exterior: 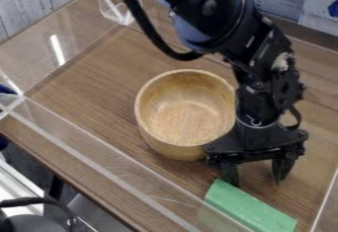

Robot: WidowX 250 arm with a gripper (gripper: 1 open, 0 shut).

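My black gripper (258, 165) reaches down from the top at the right of the camera view, open, its tips low over the wooden table just behind a green block (251, 211). I see nothing clearly held between the fingers, though the dark tips are hard to make out. A round wooden bowl (179, 108) sits left of the gripper, very close to it.
Clear acrylic panels (119, 167) run along the near left. A clear plastic piece stands on the wooden table (79, 68) at the upper left. A dark cable lies at the lower left.
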